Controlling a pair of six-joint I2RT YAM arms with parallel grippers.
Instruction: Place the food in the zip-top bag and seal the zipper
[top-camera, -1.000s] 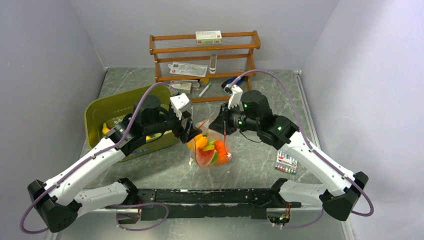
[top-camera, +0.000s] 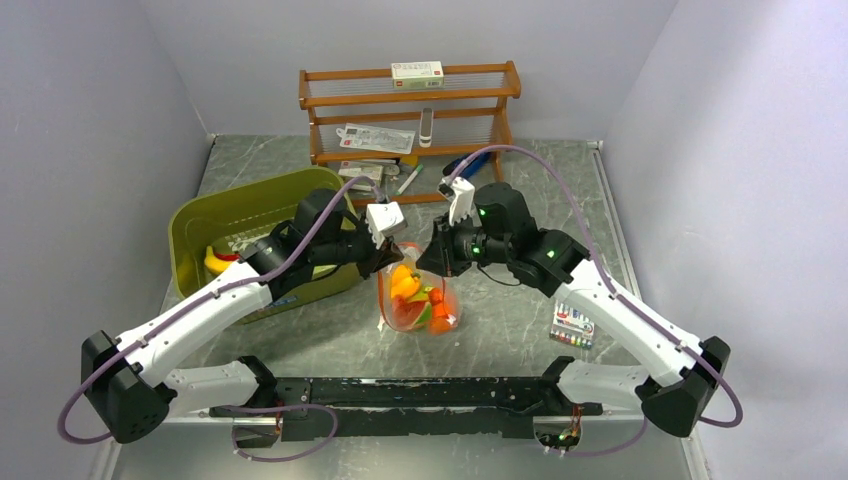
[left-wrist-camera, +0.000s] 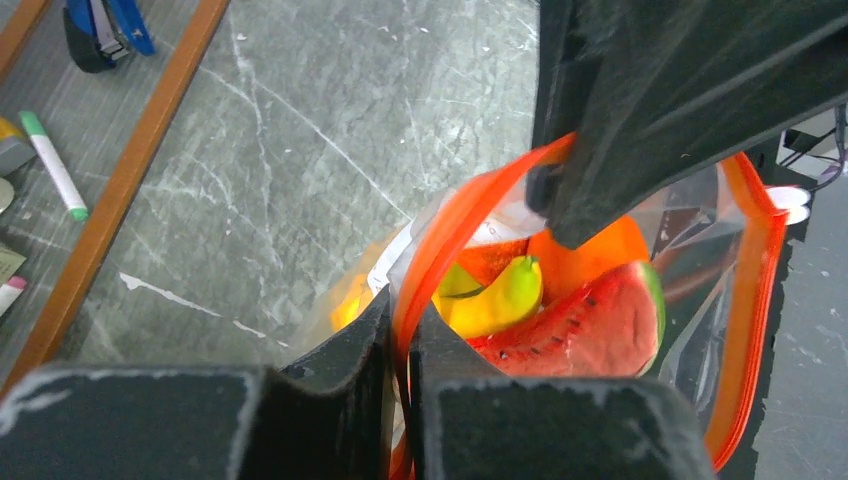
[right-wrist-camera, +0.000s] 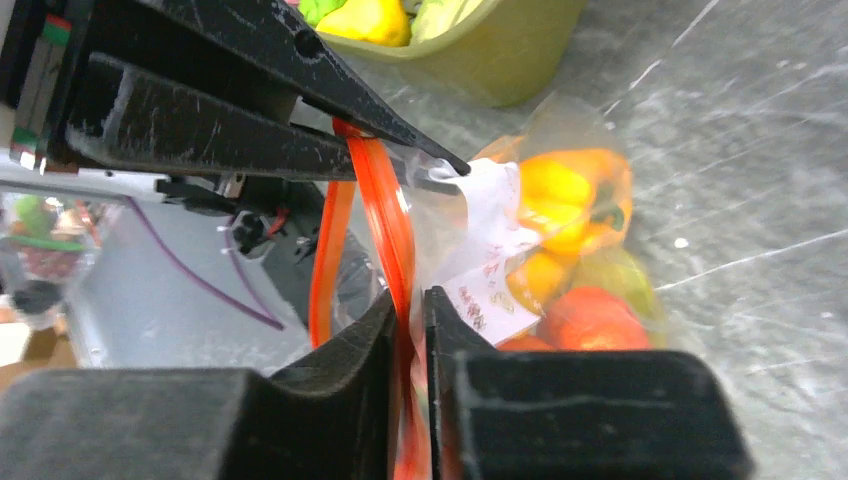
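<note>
The clear bag with an orange rim (left-wrist-camera: 470, 215) hangs between my two grippers, its mouth spread. Inside are a watermelon slice (left-wrist-camera: 585, 325), a yellow banana-like piece (left-wrist-camera: 500, 300), a yellow-orange pepper (right-wrist-camera: 557, 195) and a round red-orange piece (right-wrist-camera: 595, 322). On the left side of the mouth, my left gripper is shut on the rim. The right gripper has its fingers close about the opposite stretch of rim; whether they grip it I cannot tell. A white printed label (right-wrist-camera: 490, 250) shows on the bag.
A green bin (top-camera: 190, 225) with more food stands left, under the left arm. Behind is a wooden rack (top-camera: 405, 100) with small items. A marker box (top-camera: 572, 325) lies at right. Grey table (top-camera: 510, 330) is clear behind the right arm.
Over the last second the left gripper has moved slightly right, closer to the right one. The right arm shifted only a little.
</note>
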